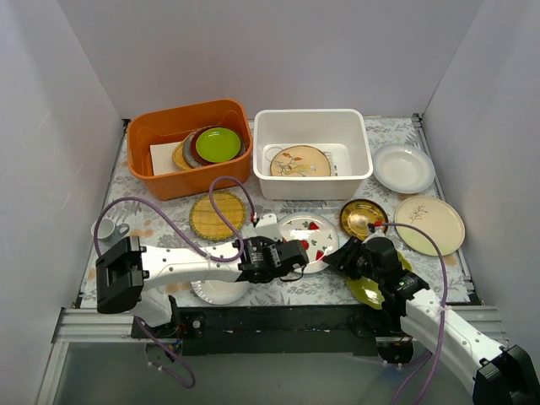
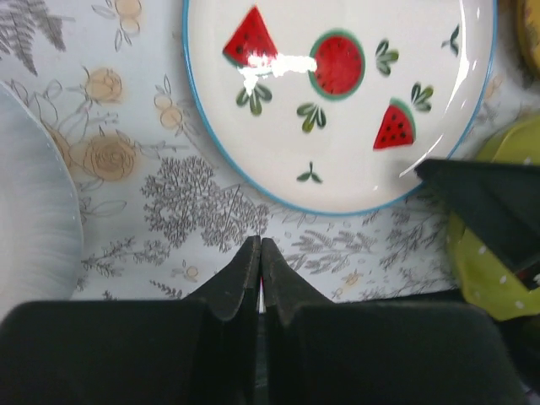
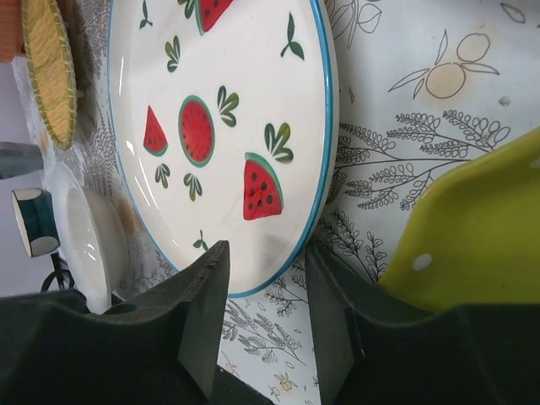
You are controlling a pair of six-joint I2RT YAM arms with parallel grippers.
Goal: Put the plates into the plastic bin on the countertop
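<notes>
The watermelon plate [image 1: 297,229], white with a blue rim, lies on the patterned countertop in front of the white plastic bin [image 1: 312,189]. In the left wrist view my left gripper is shut with nothing between its fingers. Its tips are short of the near rim of the watermelon plate [image 2: 287,164], clear of it. My right gripper is open, and the plate's edge [image 3: 314,221] shows between its spread fingers; contact cannot be told. Part of the yellow-green plate [image 1: 366,293] is hidden under the right arm.
A tan plate [image 1: 302,159] lies inside the white bin. The orange bin [image 1: 190,179] stands to its left, holding several plates. Around the arms are a yellow woven plate [image 1: 208,221], a brown-gold plate [image 1: 358,218], a cream plate [image 1: 430,224] and white plates [image 1: 403,168].
</notes>
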